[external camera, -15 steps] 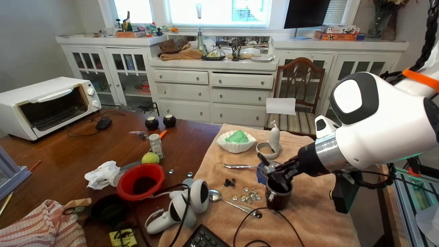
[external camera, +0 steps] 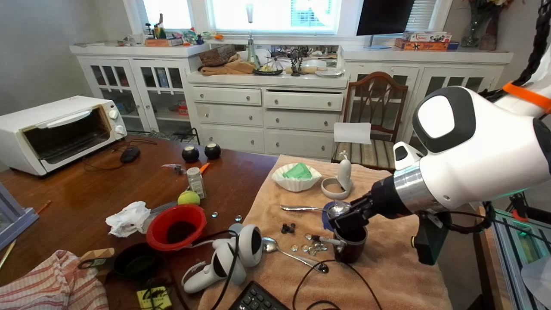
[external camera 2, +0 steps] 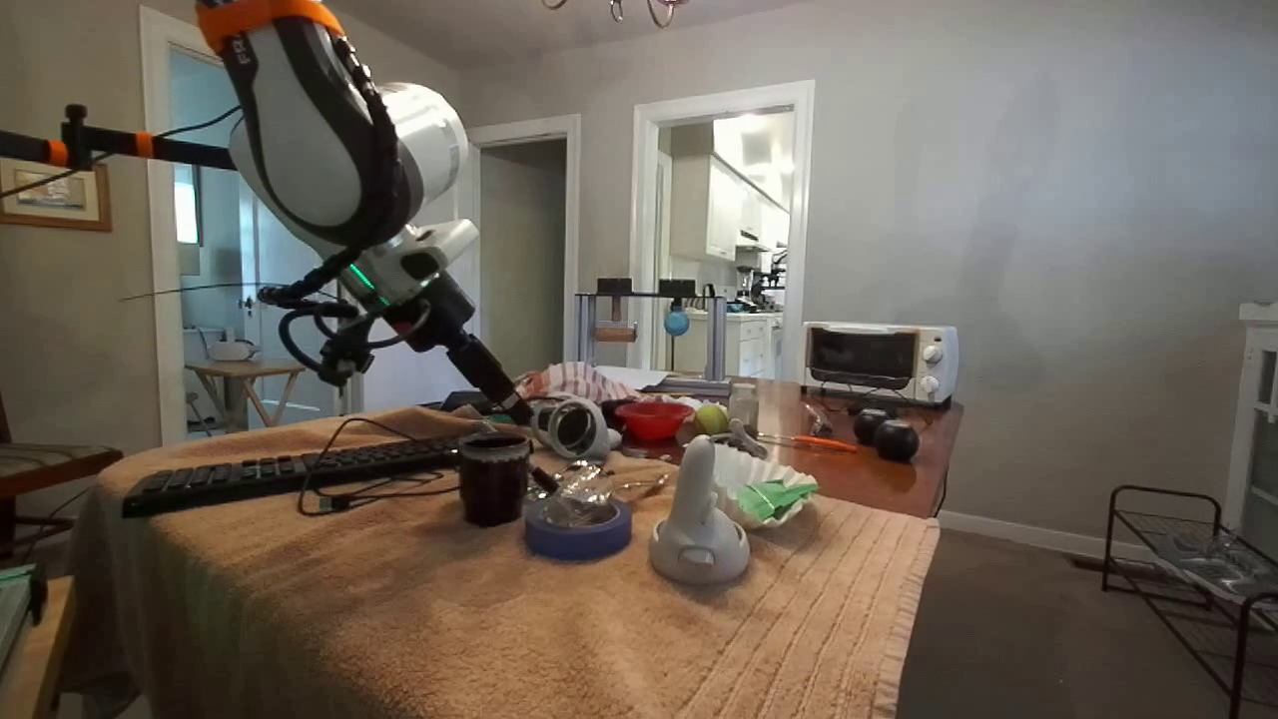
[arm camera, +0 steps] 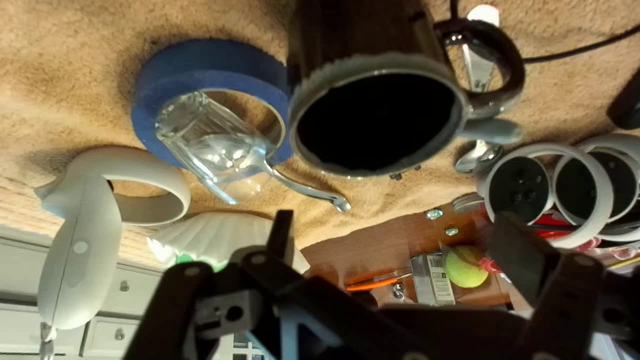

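Observation:
The dark brown mug (external camera: 351, 247) stands upright on the tan towel (external camera: 397, 258), its opening facing my camera in the wrist view. My gripper is open, its two fingers well apart with nothing between them. Seen from outside, it hovers above and close to the mug's rim. A small grey, pen-like thing (external camera: 330, 240) is outside the mug by its handle; its grey end (arm camera: 493, 129) shows beside the rim in the wrist view. Whether it touches the mug, I cannot tell. The inside of the mug is too dark to read.
Close beside the mug lies a blue tape roll (external camera 2: 577, 533) with a clear glass and spoon over it. A white controller (external camera 2: 695, 527), a shell-shaped bowl (external camera: 295, 178), a spoon (external camera: 289, 253), glass beads and a keyboard (external camera 2: 300, 467) crowd the towel. Its front stretch (external camera 2: 479, 623) is clear.
The grey pen-like thing rose from my gripper above the mug a second ago; it no longer shows there. The grey pen-like thing now shows beside the mug's handle. The gripper has shifted slightly.

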